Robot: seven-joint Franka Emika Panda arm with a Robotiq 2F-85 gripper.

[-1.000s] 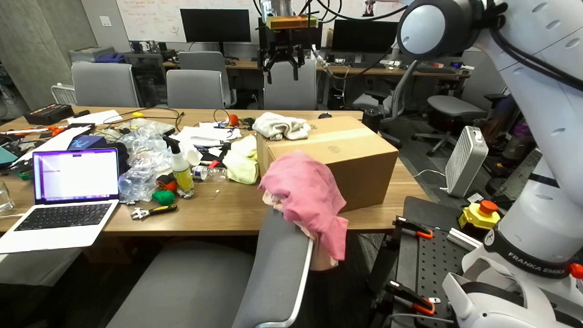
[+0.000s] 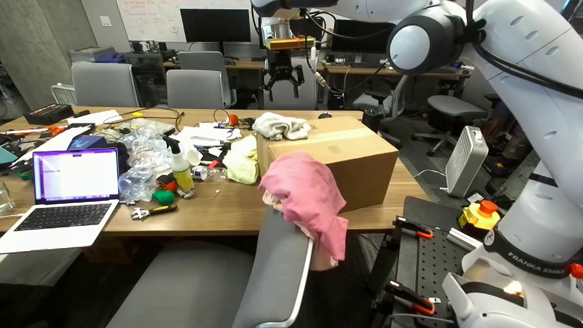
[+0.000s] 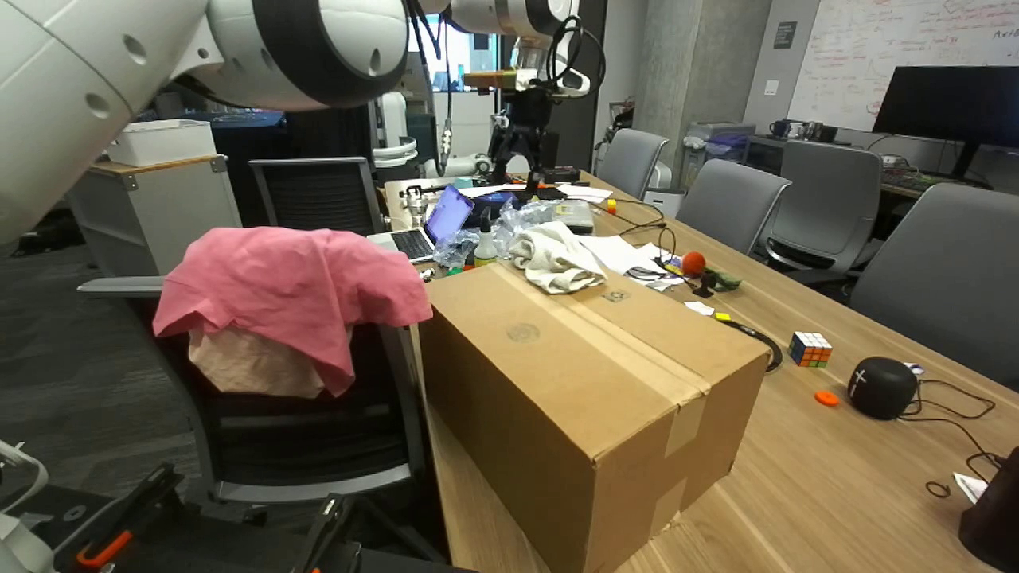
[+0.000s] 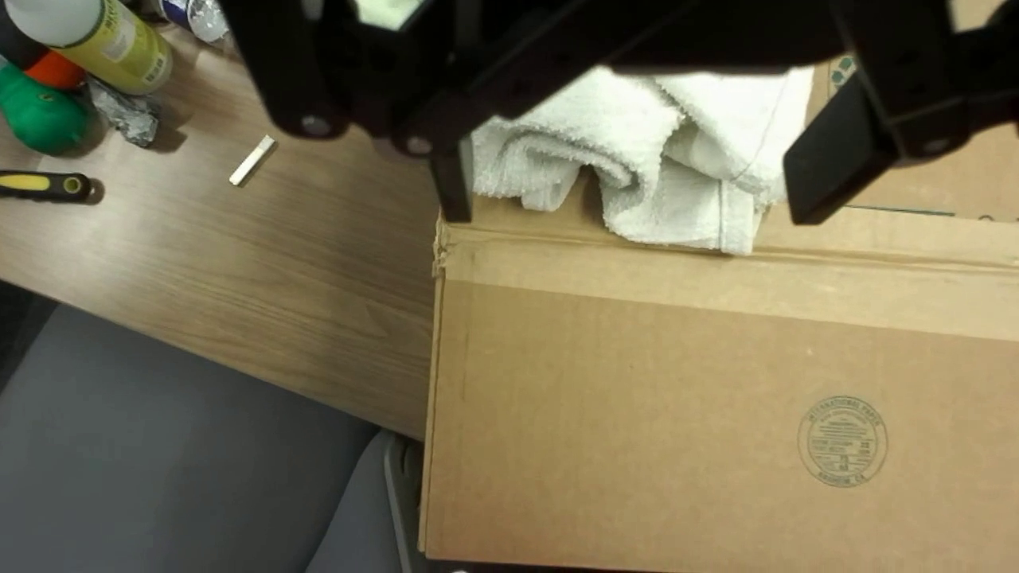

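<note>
A crumpled white towel (image 2: 281, 126) lies on the far left corner of a closed cardboard box (image 2: 334, 141). My gripper (image 2: 283, 96) hangs above it, pointing down, with clear space between fingertips and cloth. In the wrist view the towel (image 4: 659, 162) shows between the two parted fingers, and the gripper is open and empty. The far side of the towel is partly hidden there by the gripper's body. From the second exterior side, the towel (image 3: 556, 257) rests near the box's far edge. A pink cloth (image 2: 309, 197) drapes over a chair back at the table's front.
Left of the box stand a spray bottle (image 2: 181, 169), a yellow cloth (image 2: 243, 159) and an open laptop (image 2: 74, 188) amid clutter. A Rubik's cube (image 3: 810, 349) and a black speaker (image 3: 880, 387) sit beyond the box. The box top is mostly bare.
My gripper has come down a little toward the towel, and the arm has lowered with it. Towel, box and pink cloth have stayed in place.
</note>
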